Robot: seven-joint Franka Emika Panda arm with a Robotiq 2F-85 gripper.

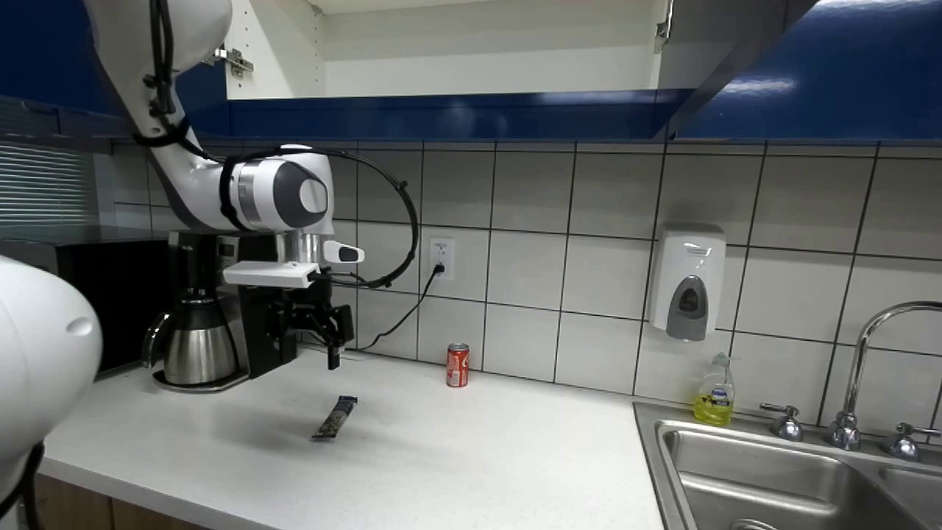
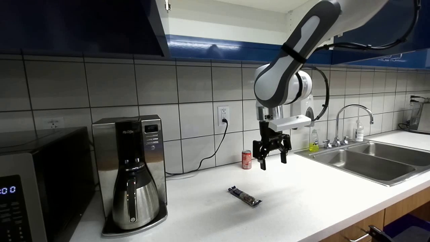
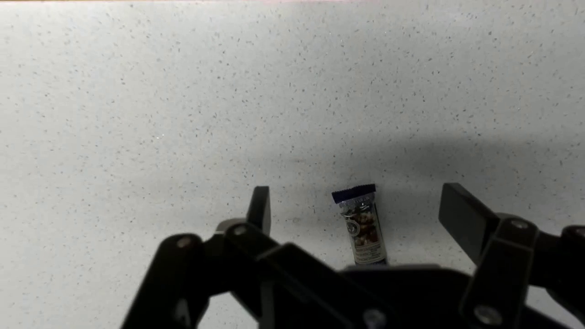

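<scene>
A wrapped snack bar with a dark wrapper lies flat on the white counter, and the same bar shows lengthwise in exterior view 2. Well above the counter hangs my gripper, its fingers pointing down and spread open with nothing held. Looking down from the wrist, I see the bar in the gap between the two fingers, far below them. Its lower end is hidden behind the gripper's black body.
At the tiled wall stands a red can. A coffee maker and a microwave take up the left side. To the right are a soap bottle and the sink. The counter around the bar is clear.
</scene>
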